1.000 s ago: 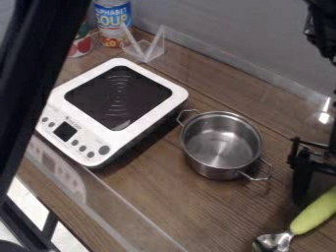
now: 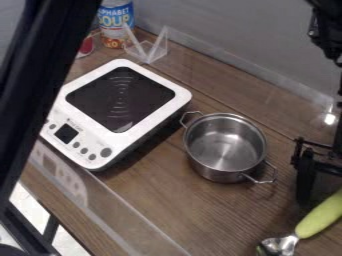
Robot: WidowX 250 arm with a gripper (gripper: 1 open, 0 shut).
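My gripper (image 2: 310, 170) is a dark shape at the right edge, partly cut off, just right of a steel pot (image 2: 225, 147) with two wire handles. Whether its fingers are open or shut is unclear. Below it, a utensil with a green handle (image 2: 319, 214) and a metal head (image 2: 277, 246) lies at the lower right. A white induction cooker (image 2: 155, 93) with a black top stands left of the pot.
A soup can (image 2: 115, 20) and a clear acrylic stand (image 2: 144, 48) stand at the back left along the wall. The wooden counter (image 2: 174, 210) is bare below the pot. A black frame runs down the left side.
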